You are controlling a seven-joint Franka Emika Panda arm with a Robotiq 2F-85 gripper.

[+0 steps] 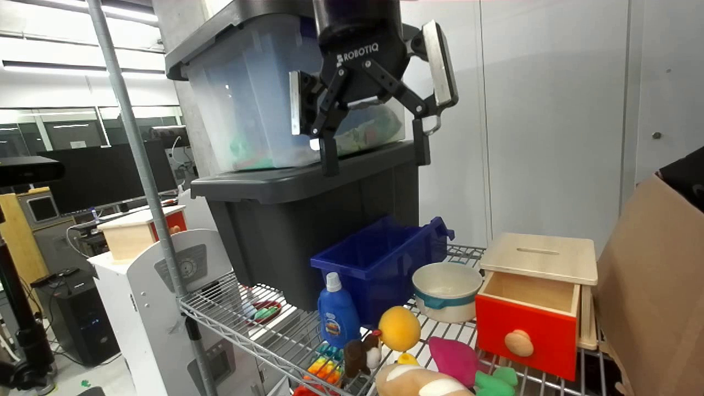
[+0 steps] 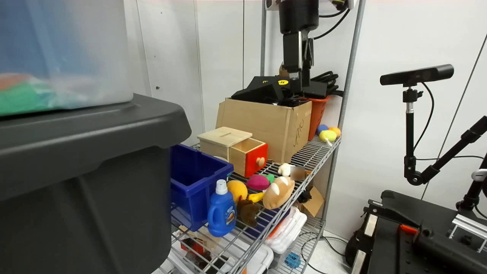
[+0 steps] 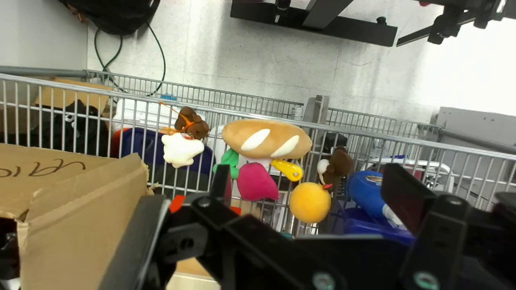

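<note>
My gripper [image 1: 374, 158] hangs open high over the wire shelf, nothing between its fingers, as the wrist view also shows. Below it lie soft toys: a bread loaf [image 3: 267, 139], a magenta vegetable with green leaves [image 3: 257, 181], an orange ball [image 3: 310, 202], a yellow toy [image 3: 288, 169], a brown-and-white toy [image 3: 340, 162] and a white-and-brown toy [image 3: 182, 150]. A blue detergent bottle [image 1: 337, 315] stands upright by the blue bin [image 1: 396, 264]. The wooden box's red-fronted drawer [image 1: 526, 335] is pulled out, and its visible inside looks empty. Beside it sits a cream pot with a teal band [image 1: 447, 291].
Dark storage totes [image 1: 310, 218] rise tall on one side of the shelf. A cardboard box [image 2: 262, 125] stands at the other side, past the wooden box [image 1: 539, 256]. A metal post [image 1: 142, 152] and the wire shelf's front rail [image 3: 232, 113] bound the space.
</note>
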